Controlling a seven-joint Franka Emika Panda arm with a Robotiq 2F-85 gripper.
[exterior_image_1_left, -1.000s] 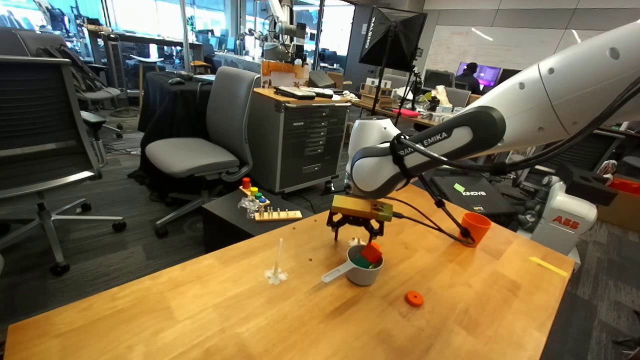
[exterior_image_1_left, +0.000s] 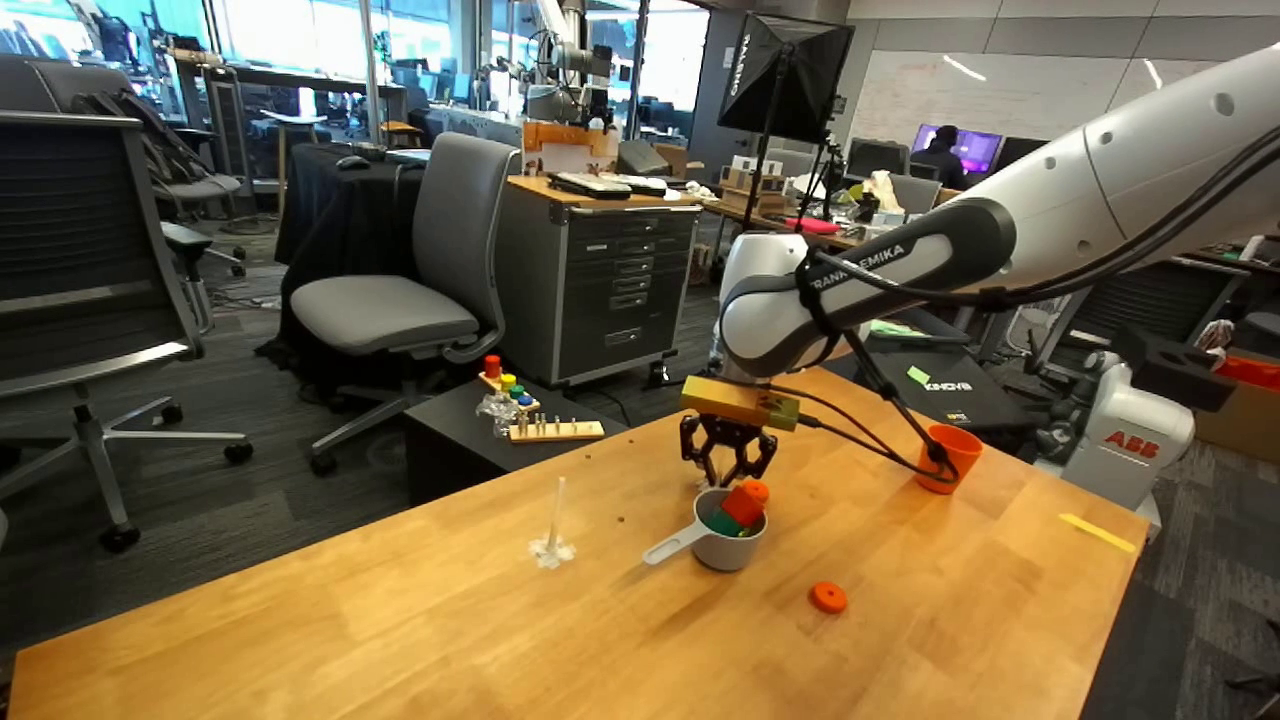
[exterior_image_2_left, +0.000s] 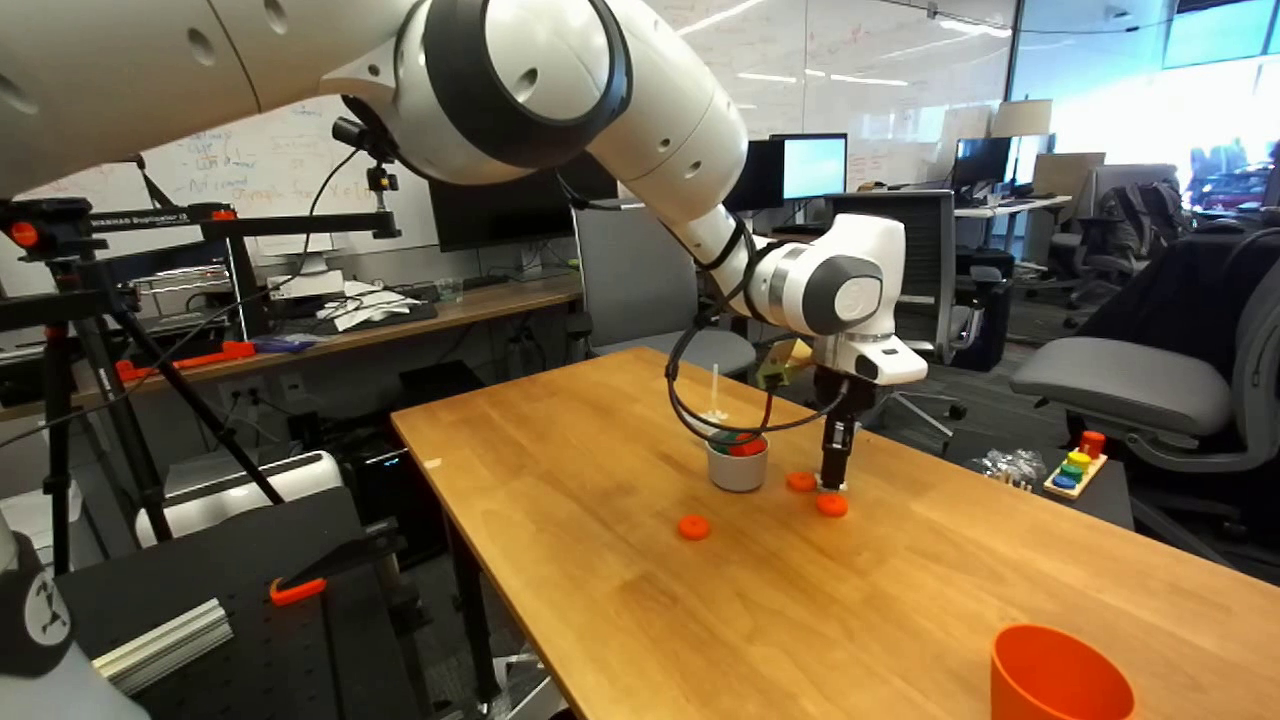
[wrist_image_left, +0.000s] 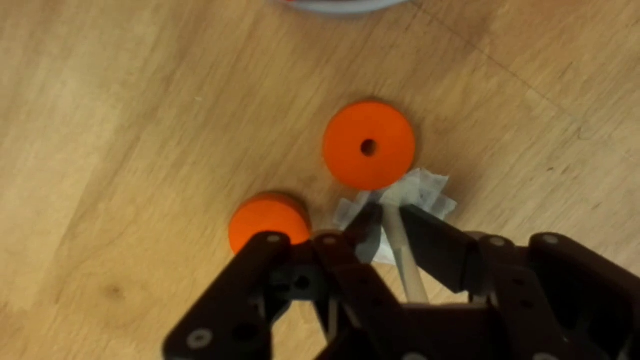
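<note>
In the wrist view my gripper is shut on a pale thin peg (wrist_image_left: 400, 243), which is fixed to the table by clear tape (wrist_image_left: 442, 205). An orange disc (wrist_image_left: 368, 146) with a centre hole lies flat just beyond the peg's base. A second orange disc (wrist_image_left: 268, 222) sits left of the fingers, partly covered by them. Exterior view 2 shows the gripper (exterior_image_2_left: 833, 485) low over the tabletop, among these discs. A third orange disc (exterior_image_1_left: 829, 596) lies apart. Beside the gripper stands a grey handled pot (exterior_image_1_left: 728, 551) holding a red block (exterior_image_1_left: 744, 505) and green pieces.
Another upright peg (exterior_image_1_left: 555, 518) is taped to the table (exterior_image_1_left: 396, 624), left of the pot. An orange cup (exterior_image_1_left: 950, 460) stands near the far right edge, with a cable in front of it. The front left of the table is clear.
The gripper was spread wide; its fingers have come together and the hand sits slightly higher and to the right in exterior view 1. An orange disc now shows behind the pot.
</note>
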